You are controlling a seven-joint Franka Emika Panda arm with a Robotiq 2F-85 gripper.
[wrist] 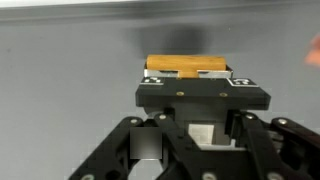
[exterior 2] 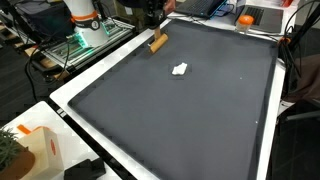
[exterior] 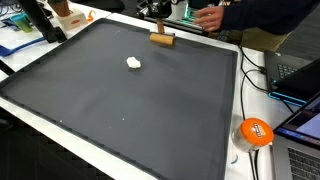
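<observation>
A wooden T-shaped piece, like a small mallet [exterior: 162,39], is at the far edge of the dark table. Its thick crossbar shows ahead of the fingers in the wrist view, and a short wooden stem runs back between them. My gripper is shut on that stem. In the second exterior view the mallet [exterior 2: 157,43] is at the upper left of the tabletop; whether its crossbar touches the table I cannot tell. A small white object [exterior 2: 180,69] lies apart from it on the table.
A person's hand [exterior: 209,18] is close beside the gripper. An orange-topped container [exterior: 253,134] and laptops [exterior: 297,82] stand off the right side. Most of the dark tabletop [exterior: 120,105] is clear.
</observation>
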